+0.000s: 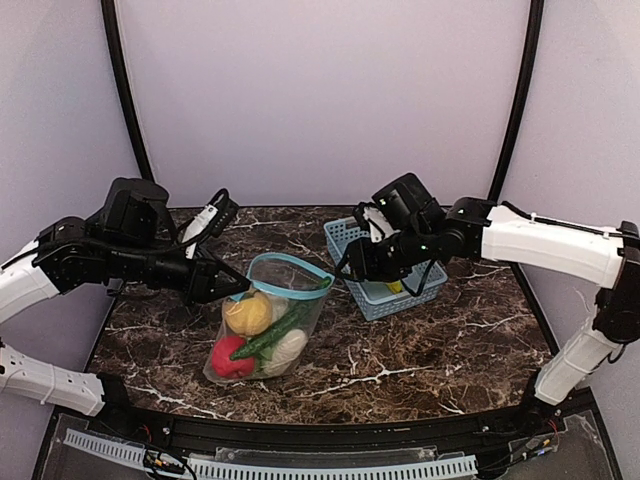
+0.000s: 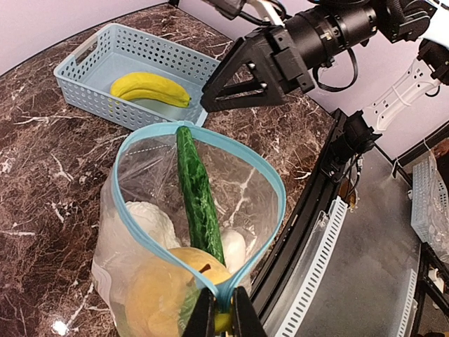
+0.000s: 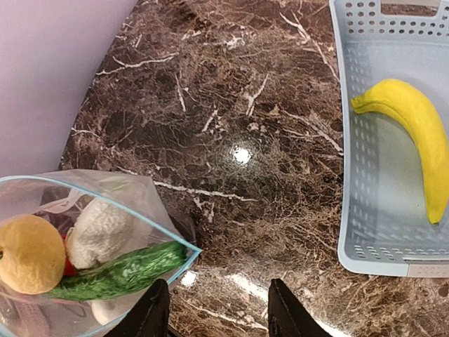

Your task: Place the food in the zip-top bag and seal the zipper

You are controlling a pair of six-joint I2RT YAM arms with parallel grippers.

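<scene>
The clear zip top bag [image 1: 318, 318] with its light blue zipper rim hangs with its mouth wide apart. Inside are a yellow round food [image 1: 248, 314], a red one [image 1: 232, 356], two white ones [image 1: 289, 346] and a green cucumber [image 1: 270, 334], whose end reaches up near the rim. My left gripper is shut on one corner of the blue rim [image 2: 270, 175]. At the opposite corner, my right gripper stands open and empty; the corner of the rim [image 3: 195, 251] lies just beyond its left finger [image 3: 153, 309], apart from it.
Behind and to the right of the bag stands a light blue basket [image 1: 375, 312]. A yellow banana [image 3: 414, 126] lies in it. The dark marbled table [image 1: 400, 370] is clear in front of the basket.
</scene>
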